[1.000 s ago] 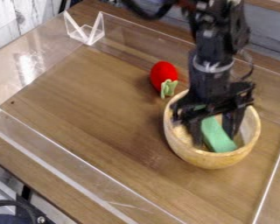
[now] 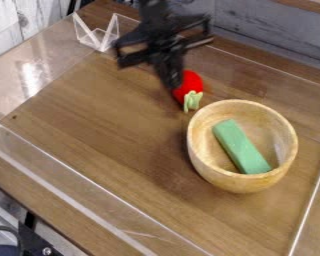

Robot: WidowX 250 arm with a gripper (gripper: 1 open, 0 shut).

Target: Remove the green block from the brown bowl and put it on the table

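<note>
The green block (image 2: pixel 240 147) lies inside the brown bowl (image 2: pixel 284 126), slanting from upper left to lower right, in full sight. My gripper (image 2: pixel 152 72) is a dark, blurred shape in the upper middle of the camera view. It is up and to the left of the bowl, well clear of the block. The blur hides how its fingers stand, but the green block is not with it.
A red vegetable-like object with a pale green end (image 2: pixel 188 86) rests just behind and left of the bowl. A clear wire-like rack (image 2: pixel 96 35) stands at the back left. Bare wooden table (image 2: pixel 103 130) stretches left of the bowl.
My gripper was down over the bowl, and now is up and to the left, away from it. In between, its fingers closed but missed the green block, and they are now shut with nothing between them. The block, partly hidden behind the gripper before, is uncovered and still in the bowl.
</note>
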